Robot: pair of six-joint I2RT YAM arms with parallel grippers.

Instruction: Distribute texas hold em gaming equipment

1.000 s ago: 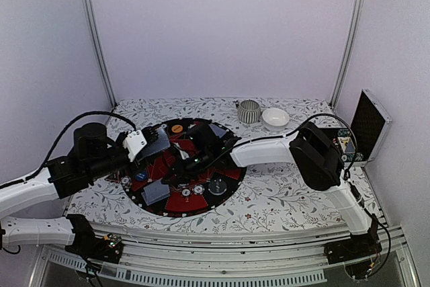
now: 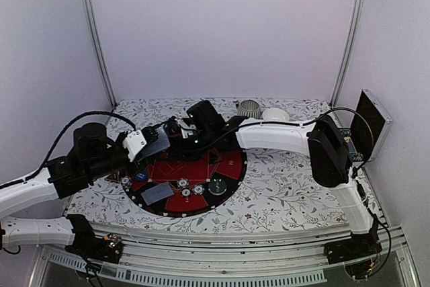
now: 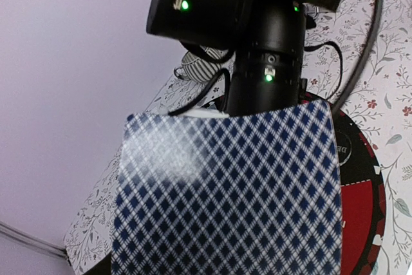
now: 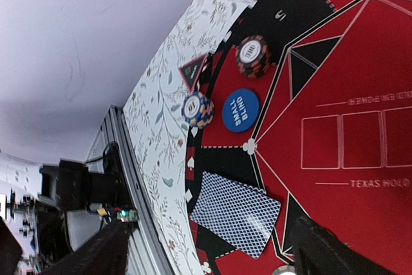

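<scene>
A blue checkered card deck (image 3: 228, 191) fills the lower left wrist view, and my left gripper (image 2: 142, 149) is shut on it; the fingers are mostly hidden behind the cards. On the round red and black mat (image 2: 232, 189) lie blue-backed cards (image 2: 157, 193), also seen as a flat pair of cards (image 4: 237, 214) in the right wrist view. Above the mat, my right gripper has its fingers (image 4: 318, 249) apart with nothing visibly held. Around the mat are a blue small blind button (image 4: 241, 109), a dark chip stack (image 4: 253, 56) and a dealer button (image 2: 217, 186).
A striped cup (image 2: 248, 109) and a white bowl (image 2: 275, 115) stand at the back. At the right, a dark open case (image 2: 369, 126) is partly hidden by the right arm. The floral cloth (image 2: 289, 193) right of the mat is clear.
My right gripper has moved back and up, away from the cards on the mat, which stay in place. Its arm now covers the mat's far side. The left arm has not moved.
</scene>
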